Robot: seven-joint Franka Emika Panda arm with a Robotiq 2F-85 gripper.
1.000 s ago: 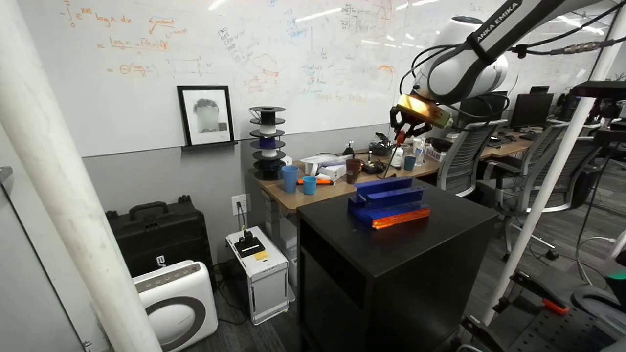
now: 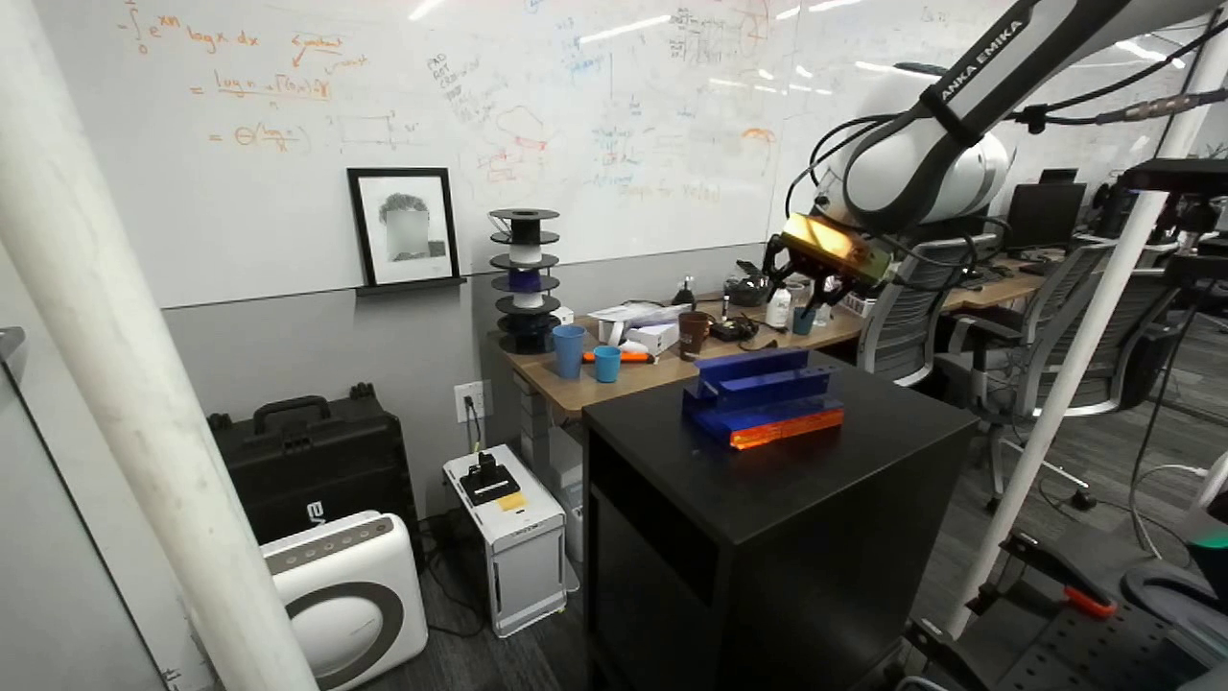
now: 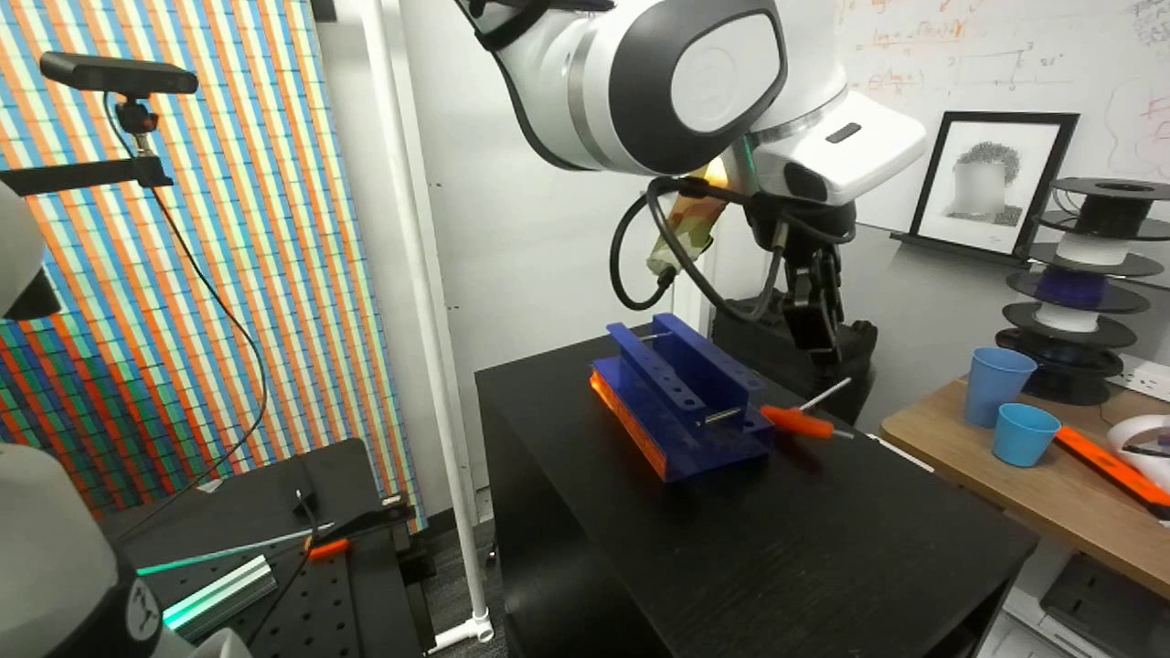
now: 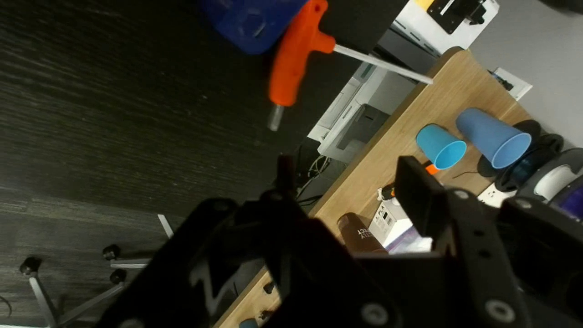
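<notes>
My gripper is open above the black cabinet, its fingers apart and nothing held between them. In exterior view 2 it hangs [image 3: 817, 318] above the far side of the cabinet top. Below it, an orange T-handled hex key [image 3: 803, 422] with a pale shaft appears beside the end of a blue holder [image 3: 702, 433]. From the wrist the same key [image 4: 292, 60] shows near the cabinet edge, clear of my fingers; whether it touches the holder I cannot tell. Exterior view 1 shows the holder [image 2: 766, 386] with its orange front strip, but not the key.
The holder stands on the black cabinet [image 2: 748, 501], whose top is otherwise mostly bare. Past its edge is a wooden desk [image 3: 943, 439] with two blue cups [image 3: 1026, 433] and a spool stack [image 3: 1080, 274]. A white pole [image 3: 422, 296] rises beside the cabinet.
A second ago the orange key hung in my gripper, shaft downward; now it is out of the fingers and lower down. The arm has shifted slightly and the gripper has opened.
</notes>
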